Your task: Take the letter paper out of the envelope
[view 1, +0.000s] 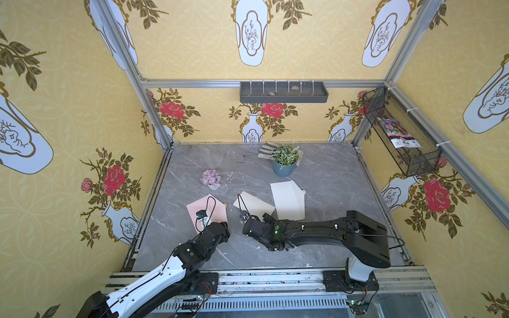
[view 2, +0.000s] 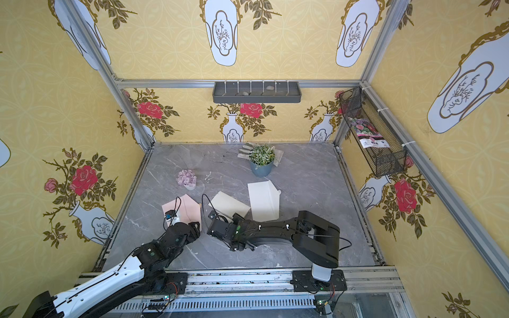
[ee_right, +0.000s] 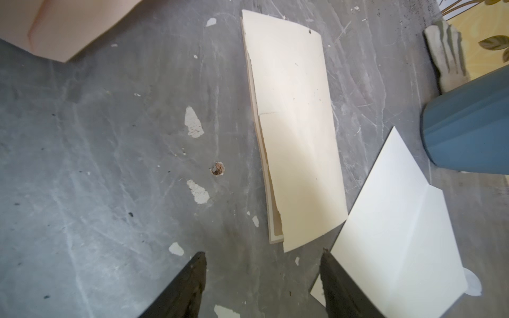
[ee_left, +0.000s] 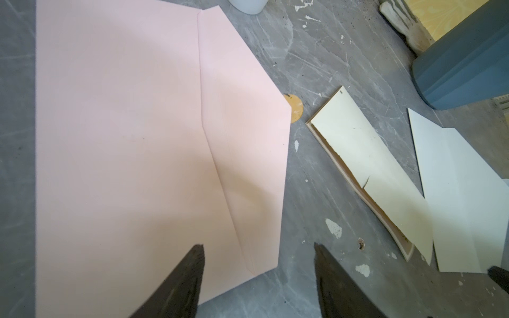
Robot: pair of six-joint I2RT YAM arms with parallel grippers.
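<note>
A pink envelope (ee_left: 122,137) lies flat at the left of the table, its flap folded out. My left gripper hangs over its lower edge, open, with nothing between the fingers. In the middle lies a cream folded paper or envelope (ee_right: 291,127) with a torn, slightly raised edge. A white envelope-like paper (ee_right: 387,228) lies beside it on the right. My right gripper hangs open just short of the cream one's near end, nothing between its fingers.
A blue pot with a plant (view 1: 284,168) and a pink flower pot (view 1: 211,179) stand behind the papers. A wire basket (view 1: 403,137) hangs on the right wall. The back table corners are clear.
</note>
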